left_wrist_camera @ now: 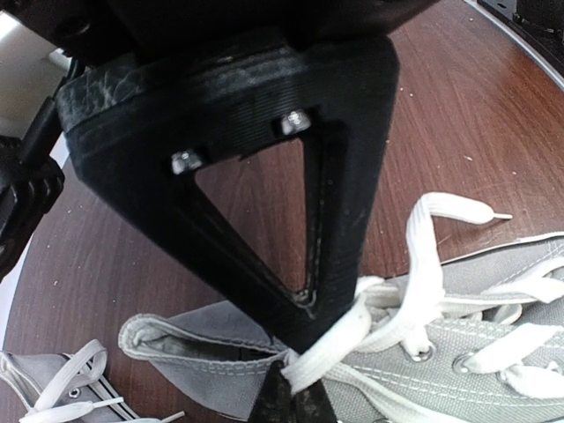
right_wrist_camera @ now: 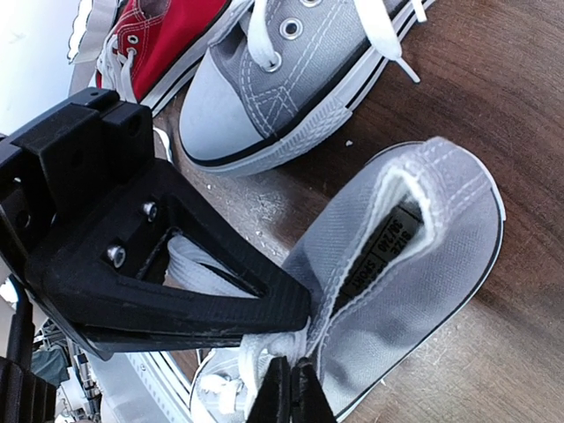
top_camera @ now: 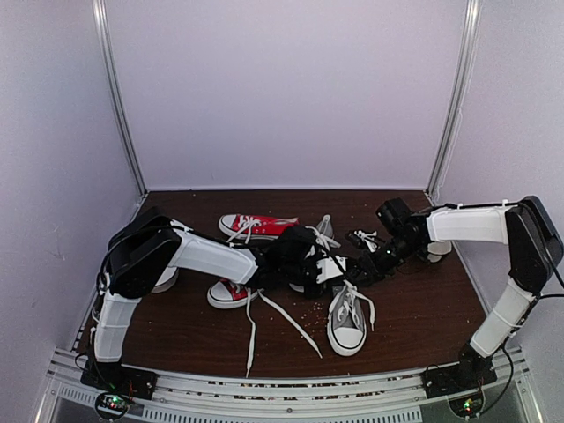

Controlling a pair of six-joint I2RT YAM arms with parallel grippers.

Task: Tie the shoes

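A grey canvas shoe (top_camera: 346, 324) with white laces lies toe toward the front, its heel beneath both grippers. In the left wrist view my left gripper is shut at the lace crossing, beside the shoe's opening; a white lace (left_wrist_camera: 423, 256) loops by it, and whether any is pinched is hidden. In the right wrist view my right gripper is shut low at the laces by the tongue, the tips partly out of sight; lace between them cannot be made out for certain.
Red shoes (top_camera: 256, 225) lie behind and in front of the left arm, one with long laces trailing forward. Another grey shoe (right_wrist_camera: 264, 106) is close by at the middle back. Bare table (top_camera: 423, 326) shows at the front right.
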